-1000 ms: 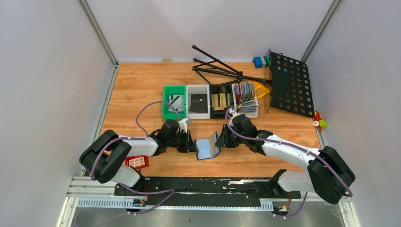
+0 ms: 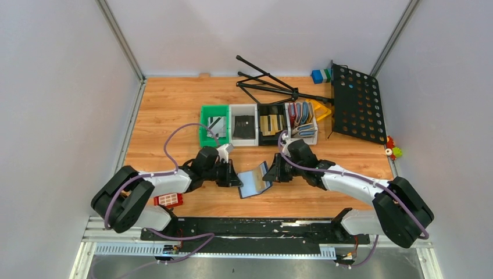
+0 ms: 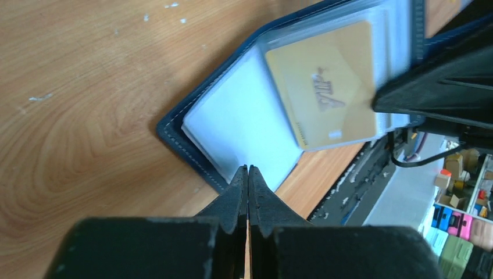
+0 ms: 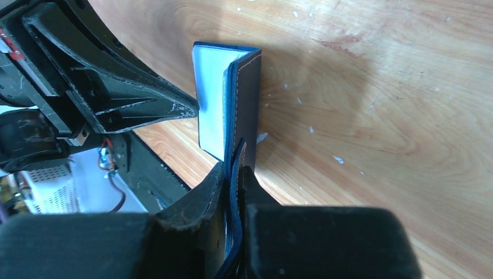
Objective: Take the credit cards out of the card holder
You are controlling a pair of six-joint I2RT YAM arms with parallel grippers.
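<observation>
An open card holder (image 2: pixel 251 182) lies on the table between the grippers. In the left wrist view it shows a white inner panel (image 3: pixel 241 113) and, to its right, a gold card (image 3: pixel 322 81) in a clear sleeve. My left gripper is shut at the holder's near edge, with nothing visible between its fingers. My right gripper is shut on the dark blue edge of the card holder (image 4: pixel 244 99), which stands up on that side.
A row of green, white and black bins (image 2: pixel 214 110) stands behind, with a filled white bin at its right end. A black tripod (image 2: pixel 267 84) and perforated stand (image 2: pixel 356 104) occupy the back right. A red object (image 2: pixel 168 199) lies at front left.
My left arm has shifted very slightly leftward, along with the holder's left edge. Little else has changed.
</observation>
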